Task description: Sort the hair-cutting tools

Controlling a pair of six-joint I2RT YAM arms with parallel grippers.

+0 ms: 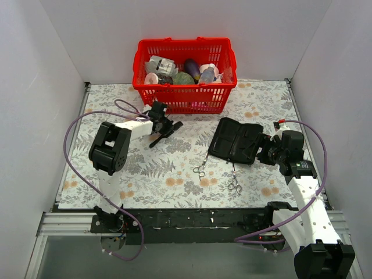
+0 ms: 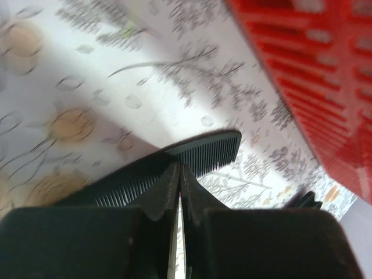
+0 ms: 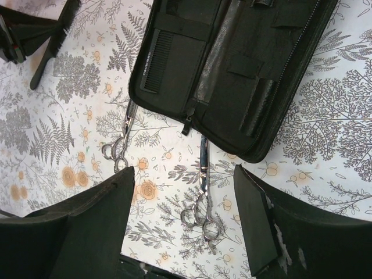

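Observation:
A black comb (image 2: 206, 152) lies on the patterned cloth near the red basket. In the left wrist view my left gripper is shut, its fingertips together with nothing between them; the comb passes behind and beside them. From above, the left gripper (image 1: 170, 126) covers part of the comb's length. The open black case (image 3: 224, 64) holds another comb (image 3: 157, 61) in a pocket. Two pairs of scissors lie by its lower edge, one pair (image 3: 121, 142) to the left and one (image 3: 203, 197) below. My right gripper is open and empty, over the cloth beside the case.
A red basket (image 1: 185, 100) filled with assorted items stands at the back, close to the left gripper. Grey walls (image 1: 29, 104) flank the table. Bare cloth stretches across the left and front of the table.

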